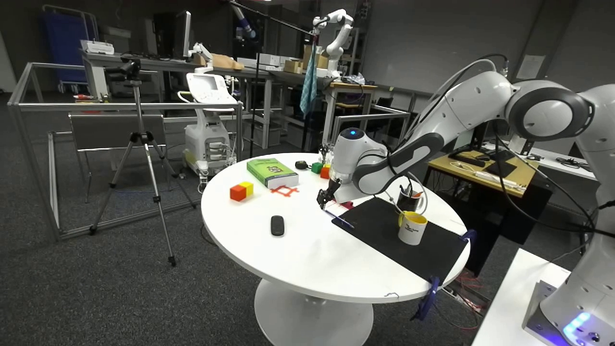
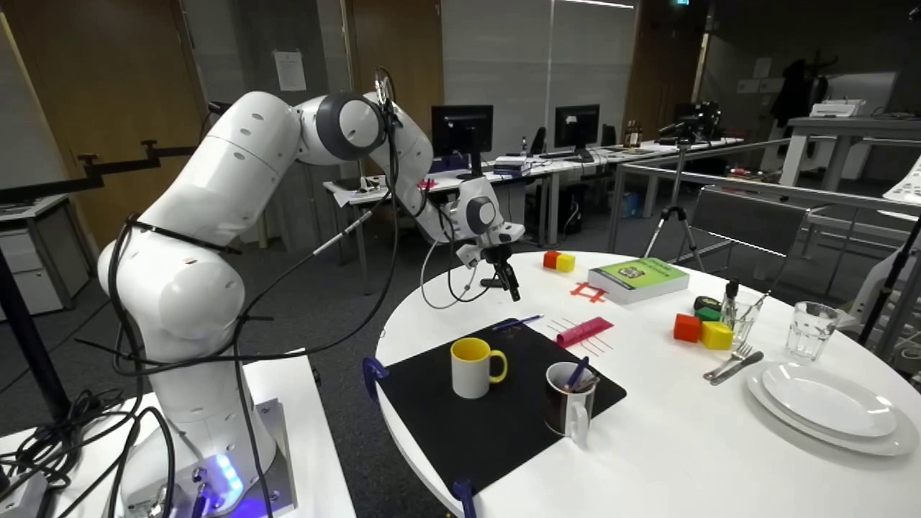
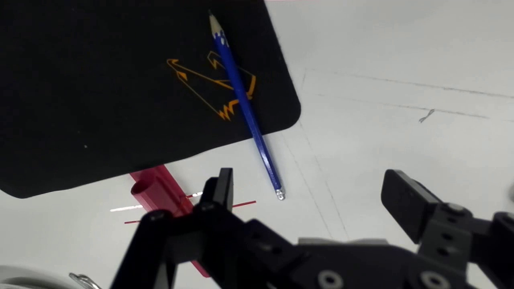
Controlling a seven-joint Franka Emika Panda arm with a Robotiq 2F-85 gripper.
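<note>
A blue pencil lies partly on the black mat, its eraser end on the bare white table. In the wrist view my gripper stands open, its fingers wide apart and the pencil's eraser end showing between them, nearer the left one. A dark red holder-like piece lies by the mat, partly hidden behind the left finger. From exterior view 2, the gripper points down above the table beyond the pencil, and the red piece lies to its right.
A yellow-and-white mug and a mug with pens stand on the mat. Further off are a green book, coloured blocks, a glass and plates. Bare table surrounds the black mouse-like object.
</note>
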